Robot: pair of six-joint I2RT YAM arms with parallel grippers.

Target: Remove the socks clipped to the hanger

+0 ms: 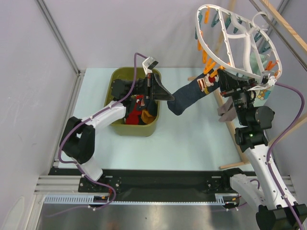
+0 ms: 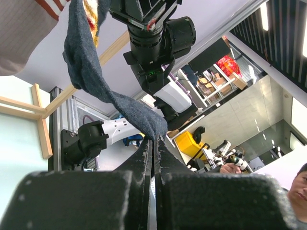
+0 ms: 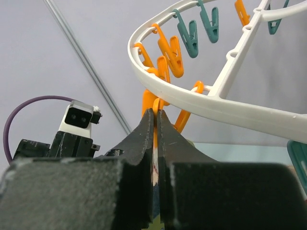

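Observation:
A dark navy sock [image 1: 189,96] with a patterned cuff stretches between the white round hanger [image 1: 206,46] and my left gripper [image 1: 171,97]. In the left wrist view, that gripper is shut on the toe end of the sock [image 2: 91,72]. The cuff end is up by the orange clips [image 1: 209,65] on the hanger's near rim. Close beside it is my right gripper [image 1: 221,73]. In the right wrist view, the right gripper is shut, its tips overlapping an orange clip [image 3: 149,99] under the rim; nothing clearly shows between its fingers.
An olive bin [image 1: 132,130] with several socks stands beneath the left arm. Another sock, greyish [image 1: 227,111], hangs behind the right gripper. Wooden bars [image 1: 232,136] flank the hanger at right. The white table [image 1: 196,143] is clear at its middle.

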